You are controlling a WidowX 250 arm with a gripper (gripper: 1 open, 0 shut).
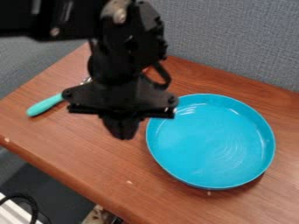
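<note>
My black gripper [121,121] fills the upper middle of the camera view, low over the wooden table [93,166], just left of a blue plate [211,140]. Whether its fingers are open or shut cannot be made out. A turquoise-handled utensil [45,104] lies at the left, its metal end mostly hidden behind the gripper.
The table's near-left edge runs diagonally along the lower left, with cables [33,210] beyond it. A grey padded wall stands behind. The table in front of the gripper is clear.
</note>
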